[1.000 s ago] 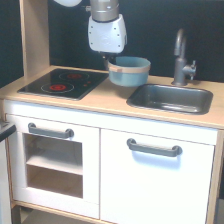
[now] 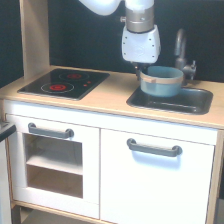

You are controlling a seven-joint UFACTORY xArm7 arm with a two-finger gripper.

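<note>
My gripper (image 2: 140, 67) reaches down from the top of the camera view to the left side of a teal pot (image 2: 162, 84). The pot is over the sink (image 2: 186, 101) at the right of the counter; whether it rests in it or hangs just above, I cannot tell. The fingertips are small and partly hidden by the pot, so how the fingers stand is unclear.
A black stovetop (image 2: 65, 84) with red rings is free at the left of the counter (image 2: 112, 97). A tap (image 2: 182, 50) stands behind the sink. Below are white cabinet doors (image 2: 155, 185) and an open oven compartment.
My arm and the teal pot have moved right and slightly down, from the middle of the counter to over the sink.
</note>
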